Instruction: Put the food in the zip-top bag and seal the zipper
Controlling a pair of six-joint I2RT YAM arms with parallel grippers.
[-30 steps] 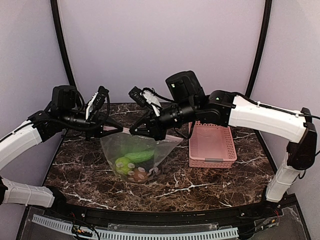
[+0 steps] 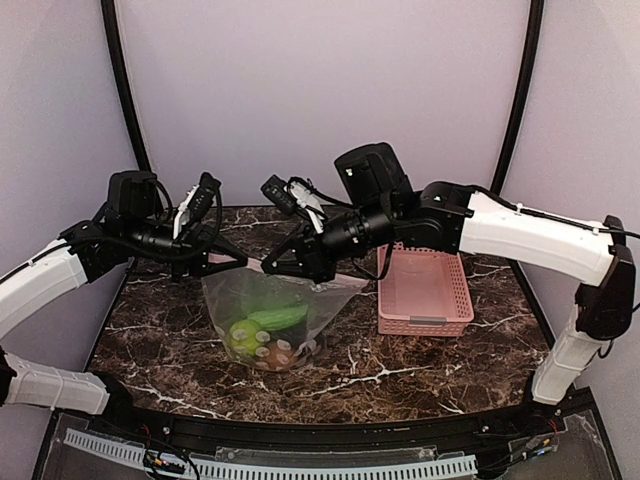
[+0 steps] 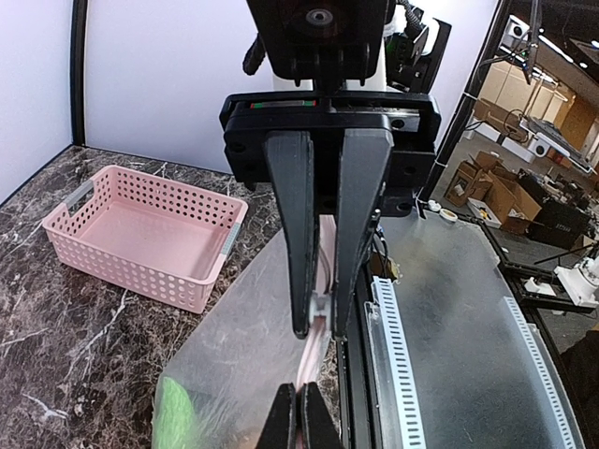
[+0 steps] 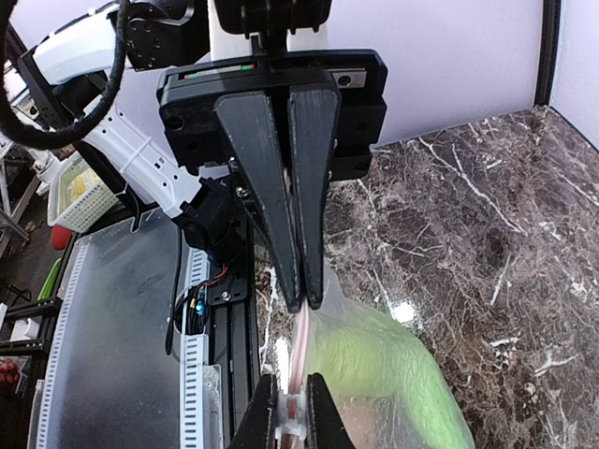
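Observation:
A clear zip top bag with a pink top strip hangs between my grippers above the table. Inside it show a long green vegetable, a rounder yellow-green item and a brownish one. My left gripper is shut on the top strip, and a small whitish slider shows between my right gripper's fingertips. Close beside it, my right gripper is shut on the same strip, its fingers almost touching. The top view cannot show how much of the zipper is closed.
An empty pink basket stands to the right, behind the bag. Bare marble tabletop lies in front and at the right. Both arms come close together over the bag.
Both grippers have shifted very slightly to the right, still close together on the strip. The bag's filled bottom sits a touch lower. The basket has stayed put.

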